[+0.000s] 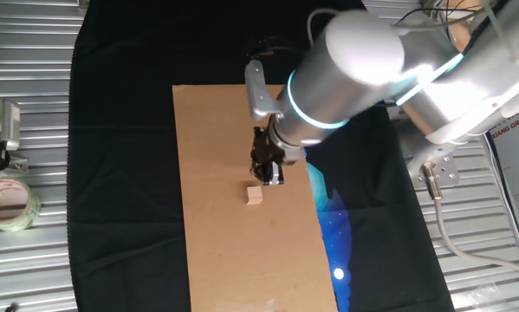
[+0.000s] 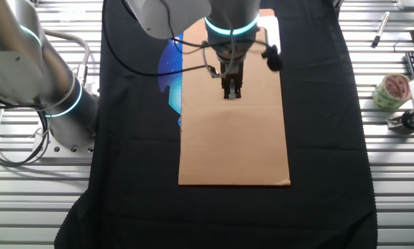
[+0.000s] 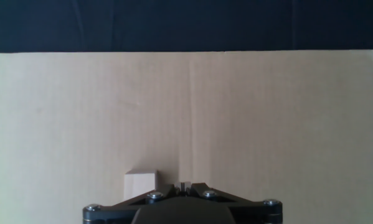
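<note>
A small pale wooden block [image 1: 254,195] rests on the brown cardboard sheet [image 1: 233,251]. Just beside it in exterior view 1, toward the upper right, are the fingertips of my gripper [image 1: 273,180]. In the wrist view the block [image 3: 141,184] shows left of the gripper, its lower part cut off by the black linkage. The fingertips meet at the middle with nothing visible between them, so the fingers look shut. Exterior view 2 has the gripper [image 2: 232,95] pointing down over the sheet; the block cannot be seen there.
Black cloth [image 1: 125,173] surrounds the cardboard. A shiny blue patterned piece [image 1: 333,234] pokes out along the sheet's right edge in exterior view 1. A roll of tape [image 1: 10,204] lies far left on the ribbed metal table. Most of the cardboard is bare.
</note>
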